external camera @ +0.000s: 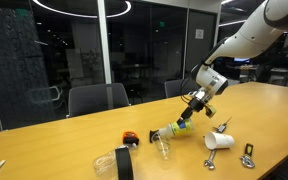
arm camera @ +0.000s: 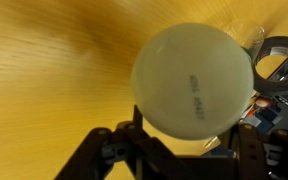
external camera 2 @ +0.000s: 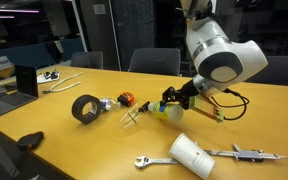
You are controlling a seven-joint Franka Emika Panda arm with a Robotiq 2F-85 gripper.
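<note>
A pale cylindrical container with a yellow-green and blue part (external camera: 171, 130) is tilted over the table, its right end raised against my gripper (external camera: 187, 118). In exterior view 2 the container (external camera 2: 168, 113) is just below the gripper's dark fingers (external camera 2: 174, 97). Its round whitish end (arm camera: 192, 82), with faint marks on it, fills the middle of the wrist view right in front of the fingers. That end hides the contact, so how firmly the fingers stand on it does not show.
A clear cup (external camera: 163, 148), a black tape roll (external camera 2: 85, 109) and a red-orange item (external camera 2: 127, 99) are close by. A white cup (external camera 2: 192, 156), a wrench (external camera 2: 156, 160) and a caliper (external camera 2: 246, 154) lie nearer exterior view 2. The table's left part is mostly free.
</note>
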